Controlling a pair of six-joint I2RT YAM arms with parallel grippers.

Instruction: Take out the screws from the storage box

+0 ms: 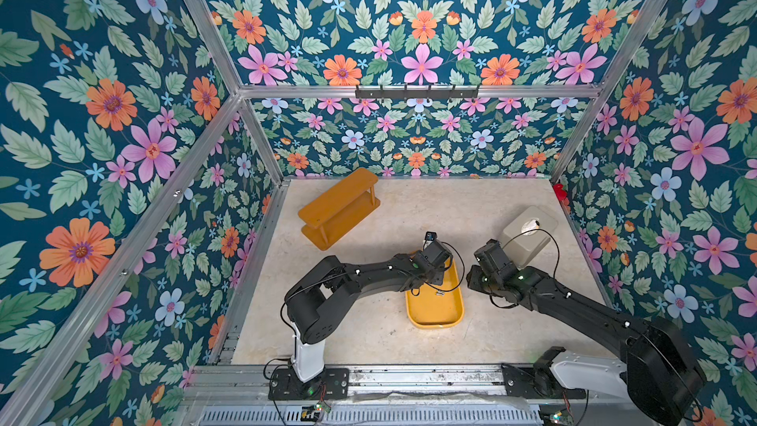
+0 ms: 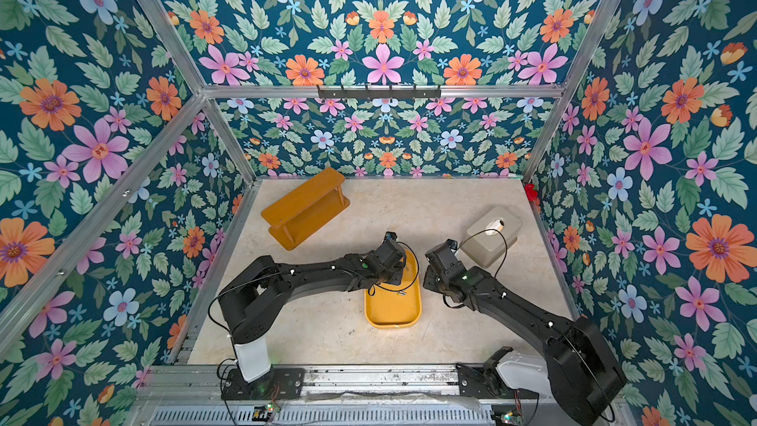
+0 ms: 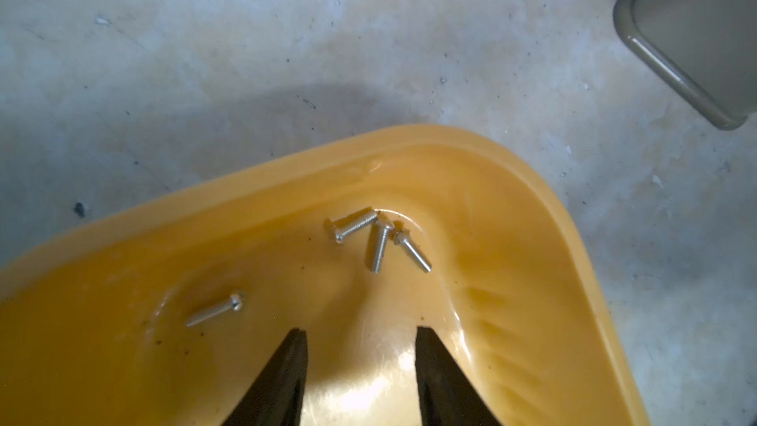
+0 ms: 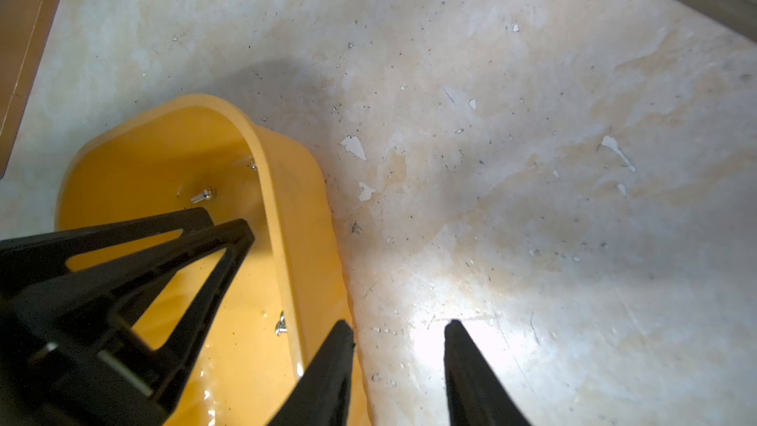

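A yellow box [image 3: 504, 240] holds several small silver screws. Three of them cluster in a corner of its floor, and a lone screw [image 3: 214, 309] lies apart. Over the box, my left gripper has its fingers apart with only bare box floor showing between them; the screws lie beyond its fingertips. My right gripper is open and empty above the table, just outside the box's long wall. From above, the left arm covers the far part of the box.
A beige container [image 1: 537, 225] with a white item stands at the back right, behind the right arm. At the back left sits an orange-brown wooden rack [image 1: 339, 209]. The table [image 1: 441, 205] between them is bare.
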